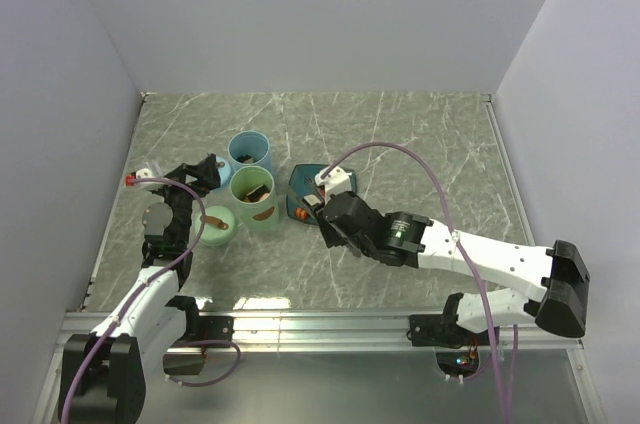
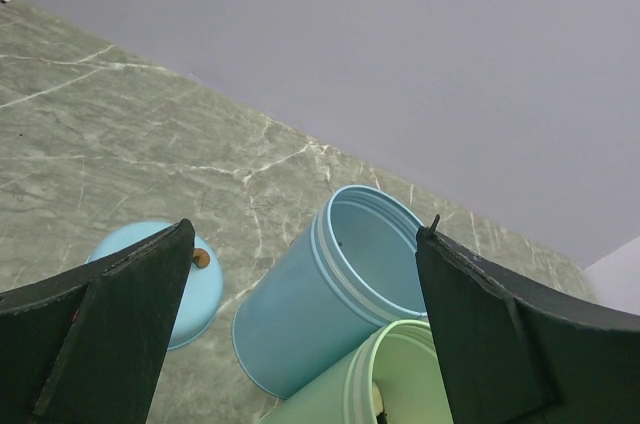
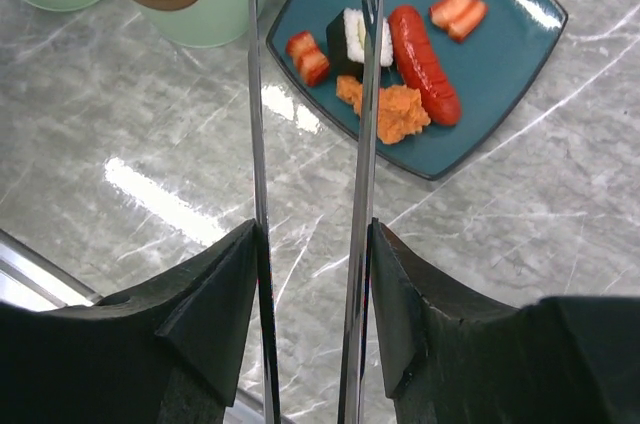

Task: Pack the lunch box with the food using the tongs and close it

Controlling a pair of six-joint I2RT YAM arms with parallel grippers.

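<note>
A dark teal plate [image 3: 500,64] holds a sausage [image 3: 425,69], a sushi piece [image 3: 350,39], strawberry-like pieces [image 3: 458,14] and an orange fried piece [image 3: 398,112]. Long tongs in my right gripper hang over it, tips apart, nothing visible between them. A green canister [image 1: 258,206] with food inside and a blue canister [image 2: 285,314] stand left of the plate. My left gripper is open beside them at the left.
A green lid [image 1: 215,234] and a blue lid [image 2: 195,304] lie by the canisters. The marble surface is clear at the right and front; walls bound the back and sides.
</note>
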